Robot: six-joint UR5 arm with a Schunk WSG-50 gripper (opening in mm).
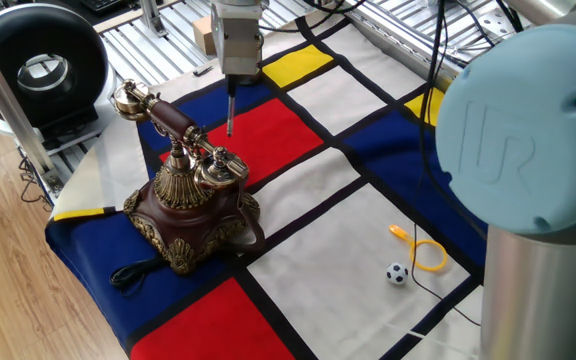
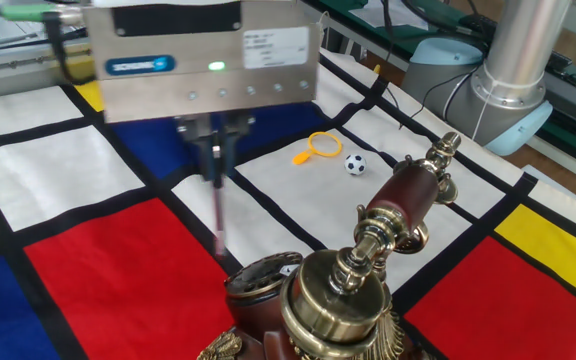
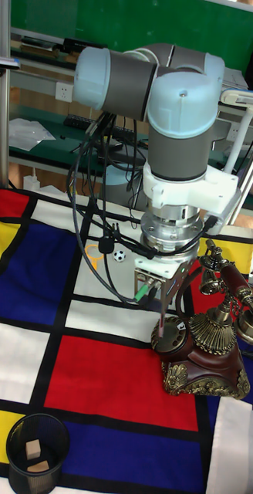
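Observation:
My gripper (image 2: 220, 248) hangs fingers-down over the cloth, beside the telephone's dial side. Its slim fingers (image 2: 217, 185) are together, with a thin, pen-like stick held between them, pointing down. A vintage telephone (image 1: 193, 205), dark red-brown with brass trim, stands upright with its handset across the cradle. In the first exterior view the tip of a pen-like stick held in my gripper shows behind the telephone, over the red patch; it looks apart from the telephone. On a white patch lie a small black-and-white football (image 1: 397, 273) and a yellow ring with a handle (image 1: 429, 255), close together and away from my gripper.
A dark mesh bin (image 3: 16, 473) holds wooden blocks (image 3: 33, 448) near the cloth's edge in the third exterior view. A black cord (image 1: 138, 272) lies by the telephone. Cables hang around the arm. Much of the patterned cloth (image 1: 308, 270) is clear.

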